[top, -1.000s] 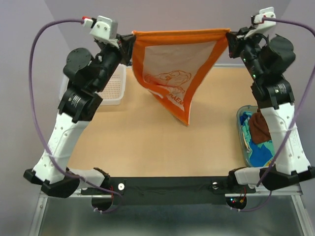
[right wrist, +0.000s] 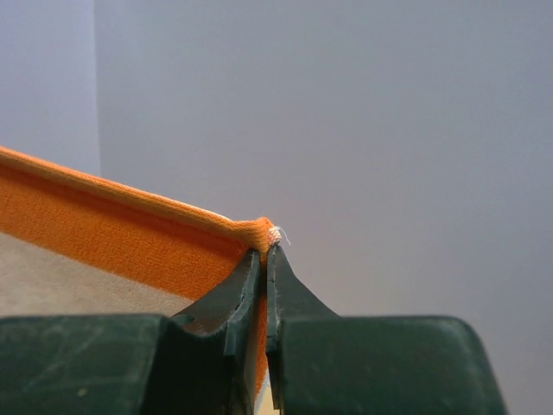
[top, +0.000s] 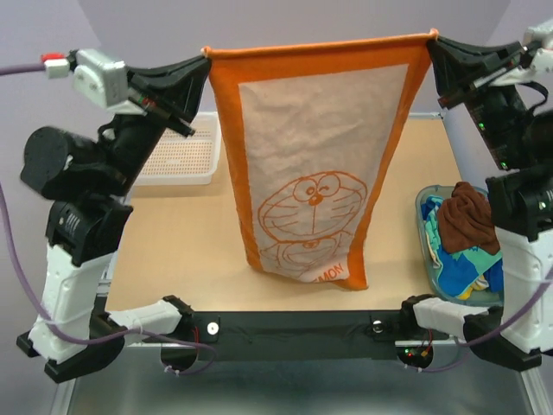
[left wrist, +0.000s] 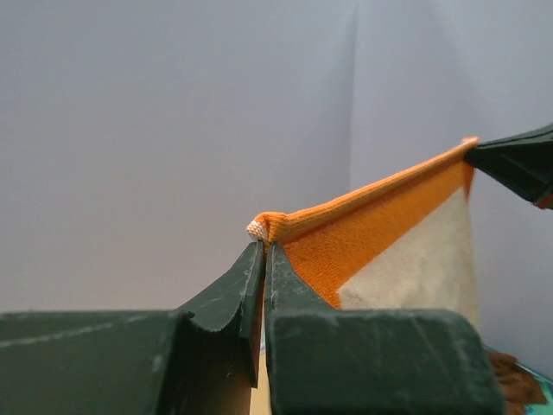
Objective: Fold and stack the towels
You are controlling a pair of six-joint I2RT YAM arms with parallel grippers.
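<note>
An orange-bordered beige towel [top: 320, 130] with an orange cartoon face hangs stretched between both grippers, its top edge taut and its lower part reaching over the table [top: 173, 251]. My left gripper [top: 204, 57] is shut on the upper left corner, also seen in the left wrist view [left wrist: 263, 246]. My right gripper [top: 432, 40] holds the upper right corner, shut on it as the right wrist view [right wrist: 270, 251] shows.
A white perforated basket [top: 177, 176] sits at the back left. A bin [top: 428, 272] at the right holds a brown towel [top: 462, 220] and blue and teal cloths. The table around the towel is clear.
Both grippers have raised and spread the towel's top edge. The towel now hangs flat and longer, its face print fully showing, with the bottom edge farther toward the front of the table.
</note>
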